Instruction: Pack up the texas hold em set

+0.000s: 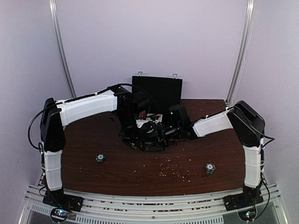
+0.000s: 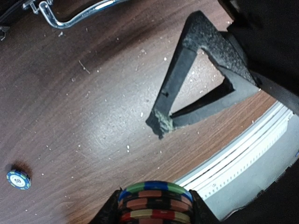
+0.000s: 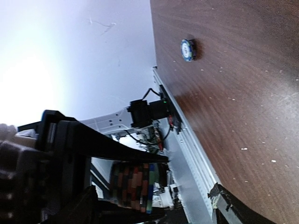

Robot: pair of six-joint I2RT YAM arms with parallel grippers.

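Observation:
A stack of poker chips (image 2: pixel 154 200) in green, blue, orange and red shows at the bottom of the left wrist view, pinched between two black fingers. My left gripper, seen from the side in the right wrist view, is shut on that stack, held clear of the table. Close by, a triangular black finger (image 2: pixel 176 70) with a worn tip belongs to my right gripper. One of its fingertips (image 3: pixel 222 198) shows at the lower edge of its own view, well off to one side; the other is hidden. It appears open and empty. Both grippers meet before the case (image 1: pixel 156 91).
Small chip piles lie at left (image 1: pixel 100 157) and right (image 1: pixel 210 168) on the table. The case's lid stands up, its interior mostly covered by the arms; its handle (image 2: pixel 70 21) faces front. Pale crumbs (image 1: pixel 169 167) dot the front middle.

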